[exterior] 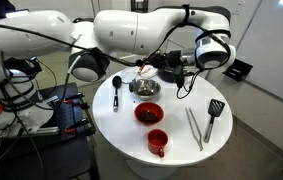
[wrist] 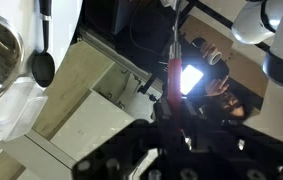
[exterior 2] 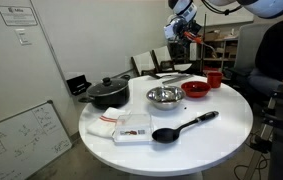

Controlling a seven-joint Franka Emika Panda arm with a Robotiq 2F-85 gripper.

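Note:
My gripper is shut on a slim red item (wrist: pixel 174 88), which runs away from the fingers and ends in a paler, metallic-looking length in the wrist view. What the item is cannot be made out for certain. From the second exterior view, the gripper (exterior 2: pixel 185 34) hangs high above the far side of the table, with a thin orange-red streak (exterior 2: pixel 203 43) beside it. Part of the arm covers the gripper in the first exterior view. Below on the white table are a steel bowl (exterior 2: pixel 165 97), a red bowl (exterior: pixel 148 114) and a red mug (exterior: pixel 157 142).
A black lidded pot (exterior 2: pixel 107 93), a clear container (exterior 2: pixel 134 130), a white cloth (exterior 2: pixel 104 122) and a black ladle (exterior 2: pixel 184 127) occupy one side. Tongs (exterior: pixel 194 128) and a black spatula (exterior: pixel 214 112) lie toward the other edge. Bare tabletop (exterior 2: pixel 221 145) shows at the front.

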